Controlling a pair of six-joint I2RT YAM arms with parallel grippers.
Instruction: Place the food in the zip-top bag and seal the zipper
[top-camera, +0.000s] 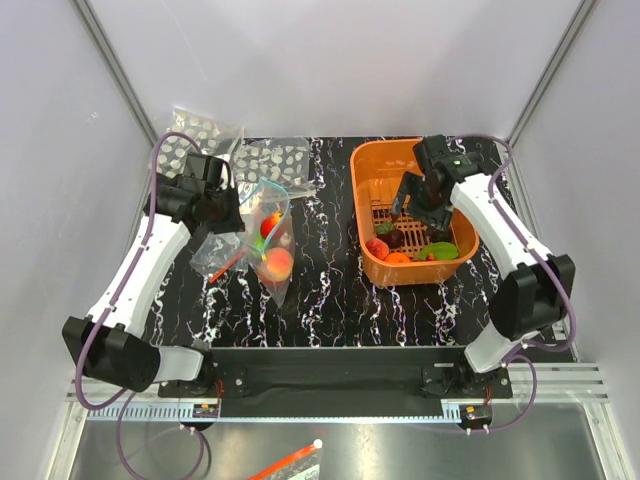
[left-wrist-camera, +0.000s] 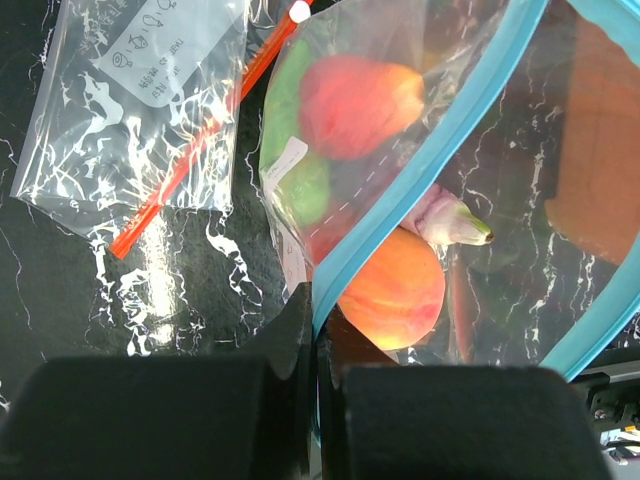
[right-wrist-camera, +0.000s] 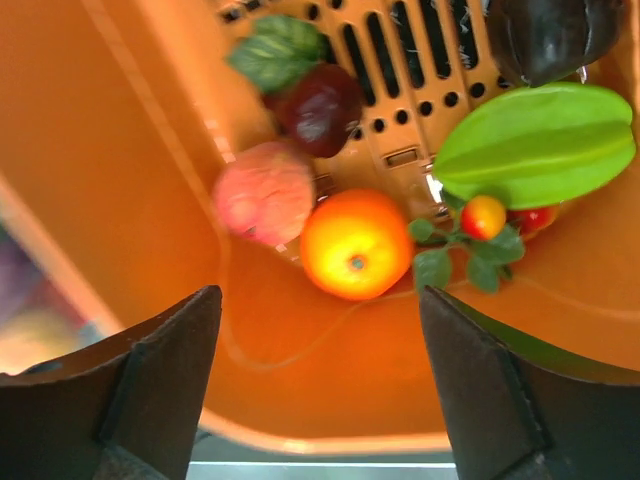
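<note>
My left gripper is shut on the light-blue rim of the clear zip bag (top-camera: 287, 245), whose mouth gapes open. Inside the bag lie a peach-coloured fruit (left-wrist-camera: 396, 292), a red-yellow fruit (left-wrist-camera: 352, 105), a green item (left-wrist-camera: 292, 130) and a pale purple piece with a green tip (left-wrist-camera: 448, 218). Over the orange basket (top-camera: 365, 195) my right gripper stands open, nothing between its fingers. Below it in the basket are an orange fruit (right-wrist-camera: 357, 246), a reddish peach (right-wrist-camera: 265, 195), a dark red item with leaves (right-wrist-camera: 320, 112), a green star-shaped fruit (right-wrist-camera: 535, 142) and small tomatoes (right-wrist-camera: 483, 217).
Other clear bags, one with an orange slider strip (left-wrist-camera: 180, 175), lie left of and behind the open bag. A dark item (right-wrist-camera: 555, 38) sits at the basket's right side. Bare black marbled table (top-camera: 325, 240) separates bag and basket.
</note>
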